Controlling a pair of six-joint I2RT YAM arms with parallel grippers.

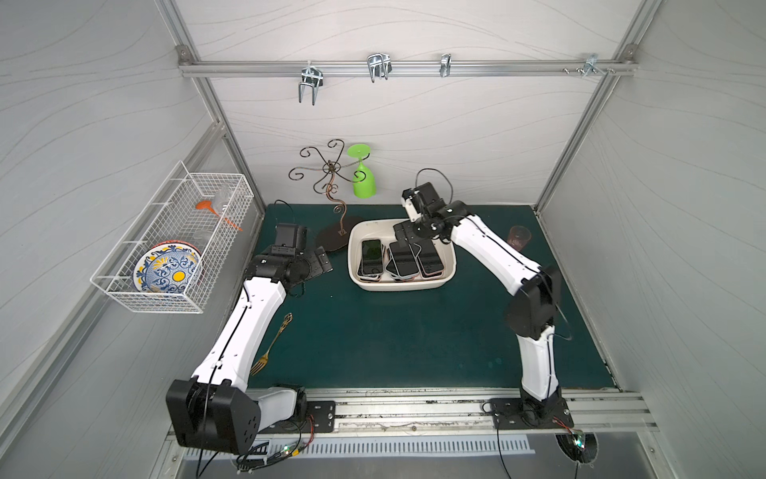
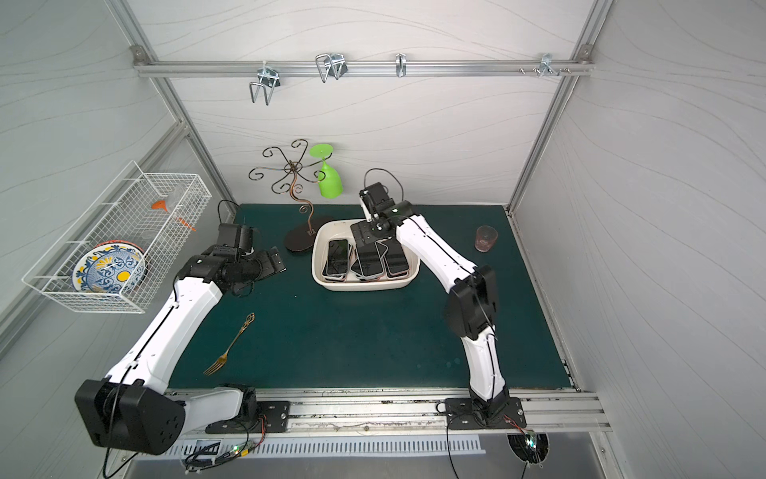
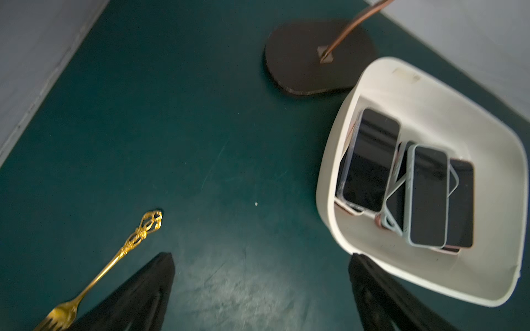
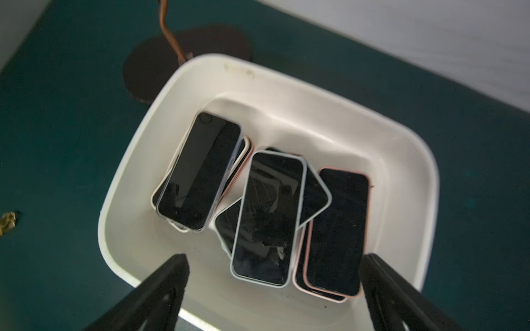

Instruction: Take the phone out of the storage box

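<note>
Several dark-screened phones lie in loose stacks inside the white storage box (image 4: 129,165). In the right wrist view a left phone (image 4: 198,171), a pale-framed middle phone (image 4: 269,218) on top of another, and a pink-edged right phone (image 4: 338,231) all show. My right gripper is open above the box, its fingers (image 4: 149,292) wide apart with nothing held. Left of the box, my left gripper (image 1: 325,260) stands open over bare table. Its view catches the box (image 3: 331,149) at the right side.
A dark-based metal rack (image 3: 314,60) with a green glass (image 1: 364,182) hanging on it stands by the box's back left corner. A golden fork (image 3: 110,263) lies at left, and a clear cup (image 2: 486,238) stands at right. The table's front middle is clear.
</note>
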